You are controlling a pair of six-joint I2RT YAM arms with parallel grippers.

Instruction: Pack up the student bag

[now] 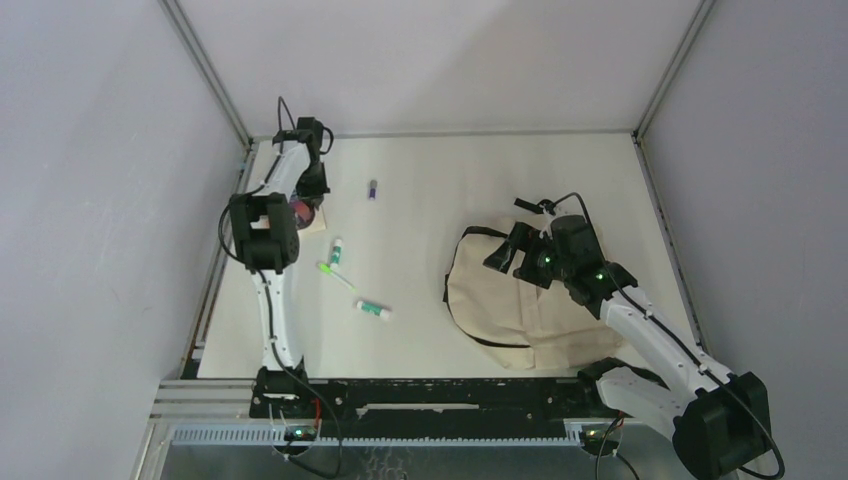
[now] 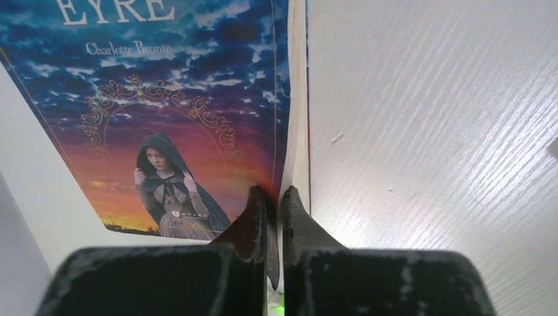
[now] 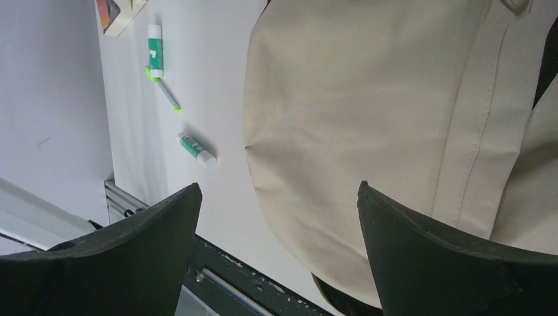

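Note:
My left gripper is shut on the edge of a Jane Eyre book point(image 2: 177, 85) with a sunset cover, at the back left of the table; the arm hides much of it in the top view. The beige bag point(image 1: 485, 305) lies flat at the right. My right gripper point(image 1: 510, 250) stands open above the bag, nothing between its fingers. Two glue sticks point(image 1: 373, 310) and a green-tipped marker point(image 1: 337, 275) lie on the left-middle of the table. A small purple item point(image 1: 372, 190) lies behind them.
The table's middle and back point(image 1: 470, 170) are otherwise clear. Grey walls border the table at left, back and right.

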